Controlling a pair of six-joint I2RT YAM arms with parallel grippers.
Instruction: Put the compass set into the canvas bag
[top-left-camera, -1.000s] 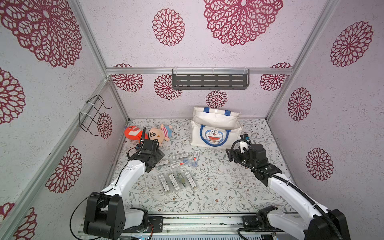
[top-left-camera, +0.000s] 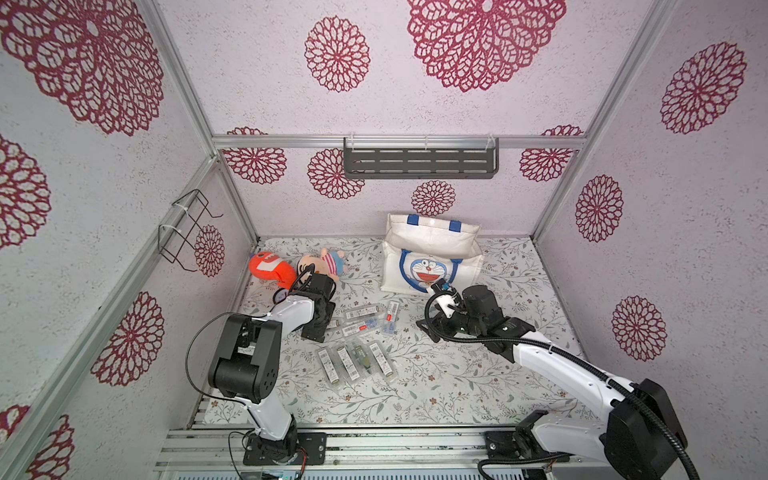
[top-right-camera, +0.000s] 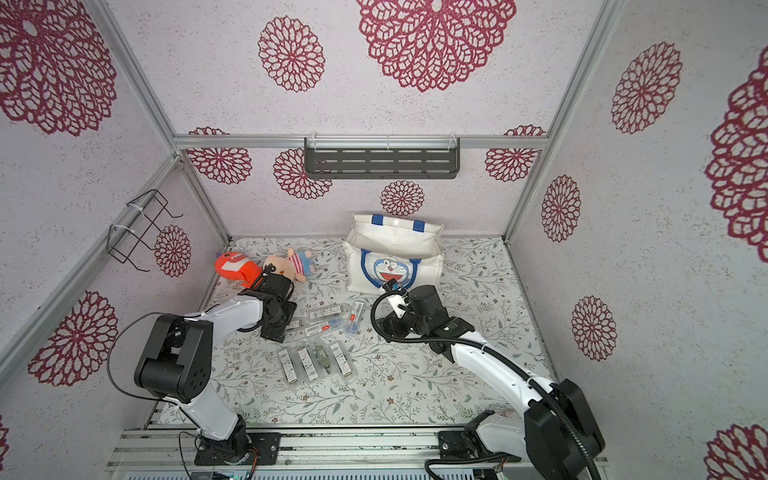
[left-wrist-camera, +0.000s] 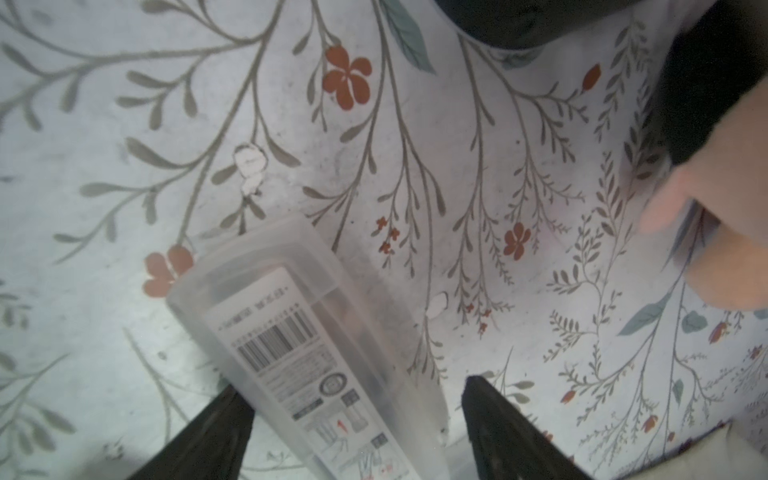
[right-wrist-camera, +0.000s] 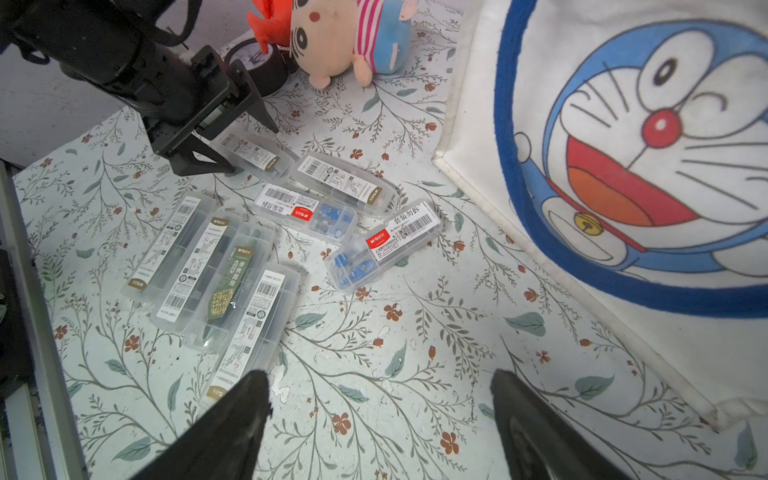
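Observation:
Several clear plastic sets with labels (top-left-camera: 349, 364) lie on the floral mat (top-left-camera: 440, 376), some bearing red labels (right-wrist-camera: 384, 244). In the left wrist view, my left gripper is open low over a clear case (left-wrist-camera: 308, 344), one finger either side of its lower part. The white canvas bag (top-left-camera: 432, 252) with a blue cartoon cat stands at the back. My right gripper is open in front of the bag, right of the cases, with nothing between its fingers.
An orange plush (top-left-camera: 268, 264) and a striped doll (right-wrist-camera: 380, 36) lie at the back left, beside a black round object (right-wrist-camera: 264, 72). A grey rack (top-left-camera: 420, 160) hangs on the back wall. The front right of the mat is clear.
My left arm has moved forward and down onto the case at the left. My right arm has moved left, toward the middle. The cases and bag look unmoved.

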